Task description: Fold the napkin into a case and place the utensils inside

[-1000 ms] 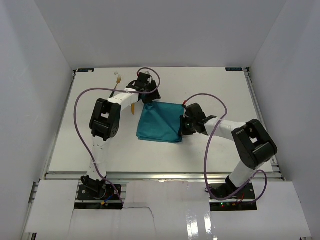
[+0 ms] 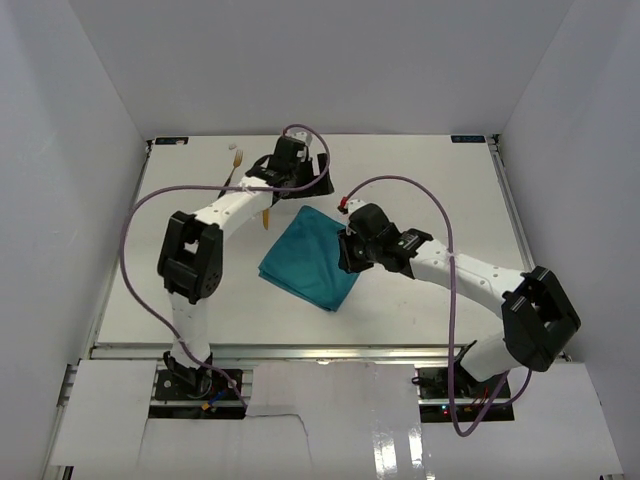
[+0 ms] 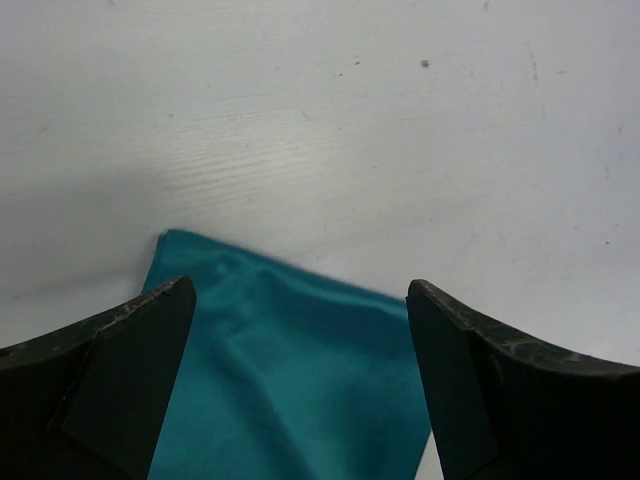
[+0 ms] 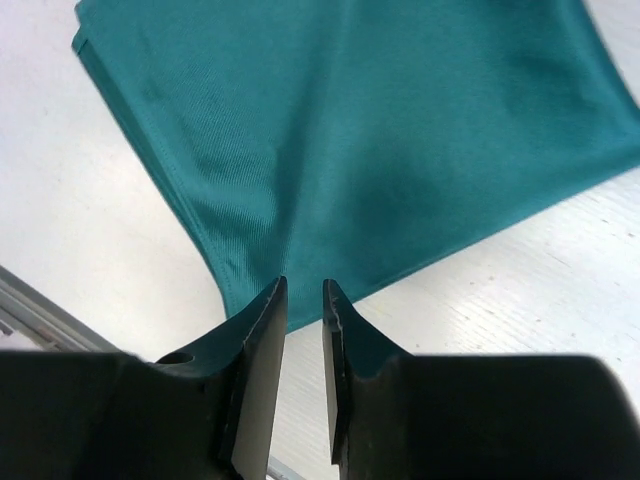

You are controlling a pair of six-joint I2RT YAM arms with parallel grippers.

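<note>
The teal napkin lies folded over at an edge and turned at a slant on the table, also seen in the left wrist view and right wrist view. Above its upper edge my left gripper stands open, empty. My right gripper hovers over the napkin's right part, part open with a narrow gap and nothing visible between its fingers. A fork and a knife lie left of the napkin, partly under my left arm.
The white table is clear at the front left and back right. Its metal rails run along the sides and front edge.
The napkin has swung clockwise and shifted toward the front left. My right gripper moved left and up off the napkin. My left gripper lifted away from the napkin's top.
</note>
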